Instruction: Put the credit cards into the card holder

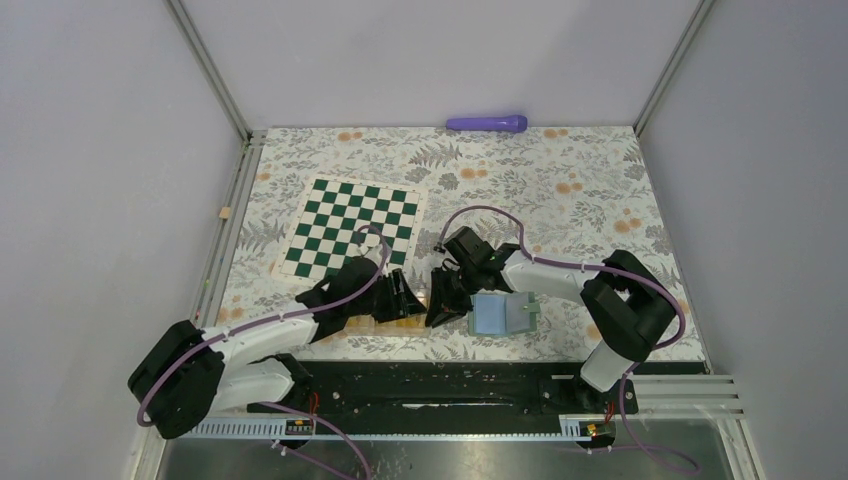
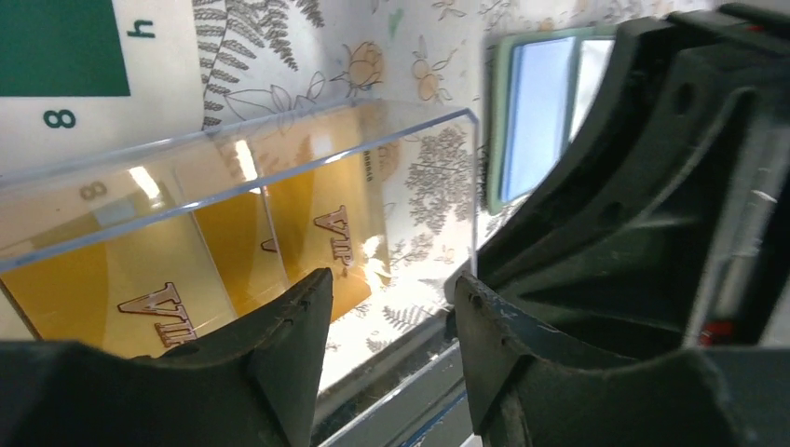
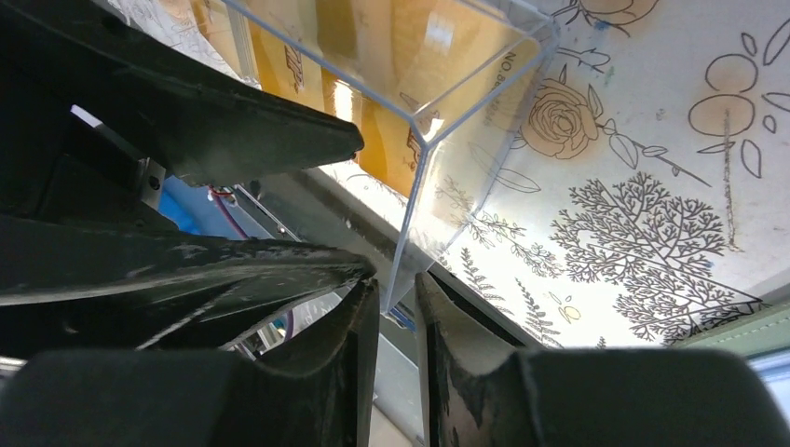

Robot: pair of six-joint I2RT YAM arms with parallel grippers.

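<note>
A clear plastic box (image 2: 436, 191) holds yellow cards (image 2: 140, 298) printed "VIP". My left gripper is over its near side, fingers apart with nothing seen between them. My right gripper is shut on an upright end edge of the box. The pale blue card holder (image 1: 490, 313) with a green rim lies open at the right, under my right arm's side; it also shows at upper right in the left wrist view (image 2: 531, 112).
A checkered board (image 1: 345, 215) lies behind my left arm. A purple microphone (image 1: 486, 123) lies at the back edge. The back right of the patterned table is clear. Both arms are close together at the front.
</note>
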